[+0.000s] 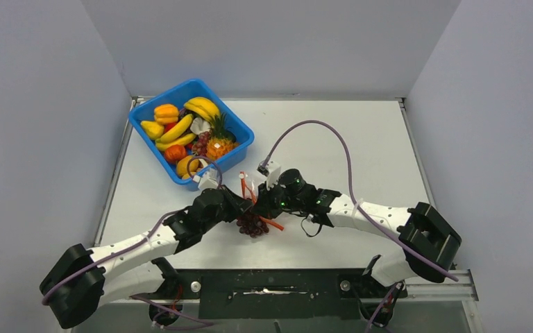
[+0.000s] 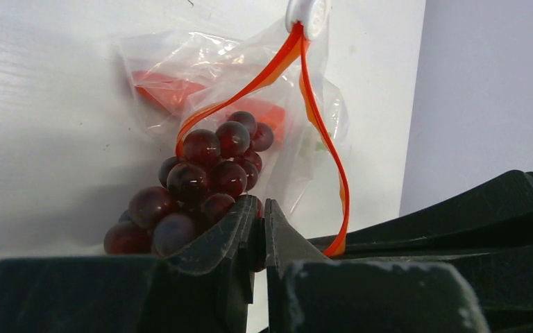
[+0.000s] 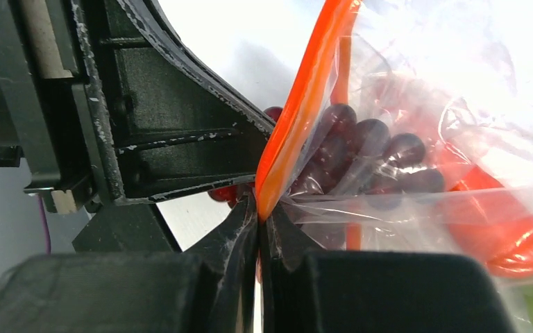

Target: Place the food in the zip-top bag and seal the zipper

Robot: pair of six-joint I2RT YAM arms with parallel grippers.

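Dark red grapes (image 2: 186, 182) hang from my left gripper, which is shut on them near the top of the bunch. The clear zip top bag (image 3: 486, 152), edged with an orange zipper strip (image 2: 264, 73), lies around part of the bunch. Upper grapes sit within its mouth; lower ones show outside. My right gripper is shut on the orange strip, beside the left fingers. A white slider (image 2: 308, 15) sits at one end of the zipper. Inside the bag is a red-orange item (image 3: 500, 222). From above, the grippers cover much of the bag.
A blue bin (image 1: 239, 154) full of toy fruit and vegetables stands at the back left, close behind the left gripper. White table (image 1: 361, 139) is clear at the back right.
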